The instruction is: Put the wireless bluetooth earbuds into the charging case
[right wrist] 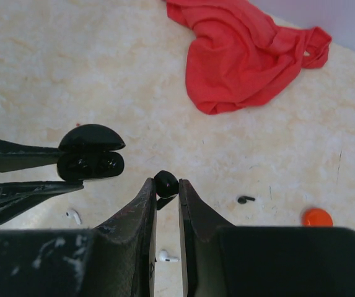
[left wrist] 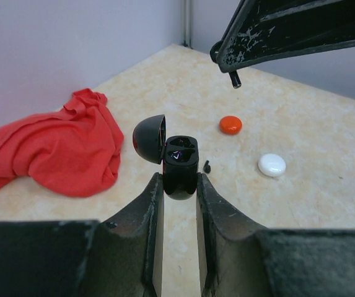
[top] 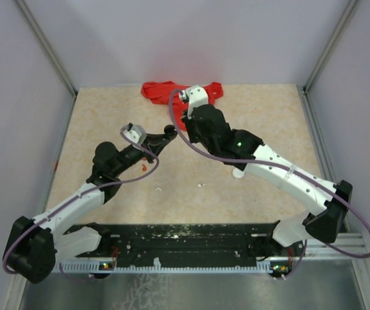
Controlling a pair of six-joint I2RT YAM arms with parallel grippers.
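Observation:
My left gripper is shut on the black charging case (left wrist: 180, 162), whose lid stands open, held in the air above the table. My right gripper is shut on a small black earbud (right wrist: 166, 183) and sits right of the case, apart from it in the right wrist view. A white earbud (right wrist: 168, 257) lies on the table, with another small white piece (right wrist: 73, 216) further left.
A crumpled red cloth (top: 165, 90) lies at the back of the table (top: 275, 129). An orange-red disc (left wrist: 230, 124), a white disc (left wrist: 271, 164) and a small dark piece (right wrist: 245, 199) lie on the tabletop.

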